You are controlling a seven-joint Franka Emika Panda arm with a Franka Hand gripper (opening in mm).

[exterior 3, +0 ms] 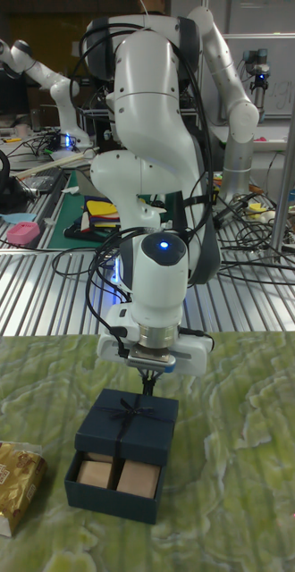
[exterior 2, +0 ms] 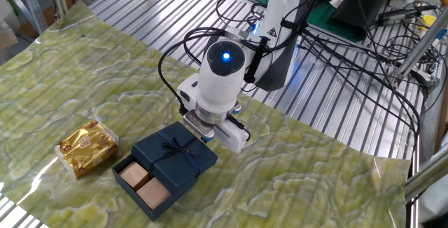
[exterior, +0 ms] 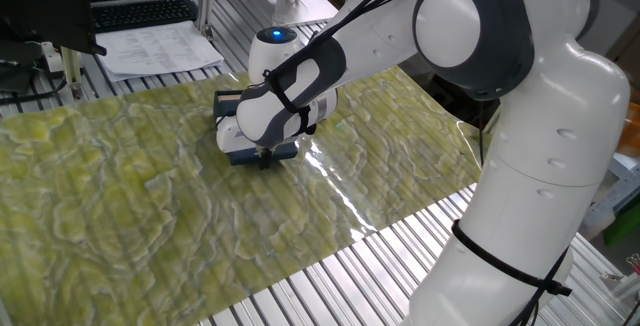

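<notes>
A dark blue gift box (exterior 3: 110, 501) sits on the green patterned sheet. Its ribbon-tied lid (exterior 3: 128, 424) lies askew over the back part of the box, leaving the front part uncovered. Light brown blocks (exterior 2: 155, 192) show inside. My gripper (exterior 3: 147, 385) points down at the lid's rear edge, its dark fingers close together, and nothing shows between them. Whether the fingertips touch the lid cannot be made out. In exterior view 1, the hand and forearm hide most of the box.
A gold foil packet (exterior 2: 88, 149) lies beside the box on the green sheet (exterior 2: 301, 186). Much of the sheet is bare. Papers (exterior: 160, 50) and a keyboard (exterior: 138, 14) lie beyond the sheet's edge on the slatted table.
</notes>
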